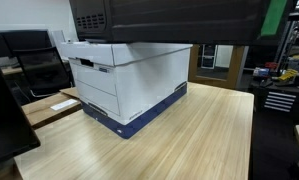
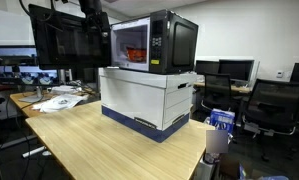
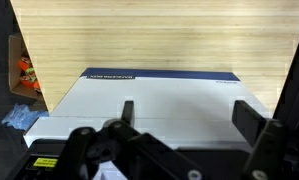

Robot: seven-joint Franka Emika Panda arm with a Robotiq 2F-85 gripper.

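Note:
In the wrist view my gripper is open, its two dark fingers wide apart with nothing between them. Below it lie the front of the white box [image 3: 169, 100] with its blue base, and the wooden table. A microwave [image 2: 169, 42] sits on top of this box in exterior view 2, its door [image 2: 64, 48] swung open to the left. Something orange-red [image 2: 137, 55] shows inside the microwave; its details are too small to tell. Part of the dark arm [image 2: 87, 14] appears above the open door, its lower portion hidden there.
The wooden table [image 2: 119, 150] is bare in front of the box. At its right edge stands a blue-and-white package [image 2: 221, 121]. Office chairs [image 2: 272, 100] and monitors surround the table. The microwave's dark body [image 1: 189, 20] blocks the top of exterior view 1.

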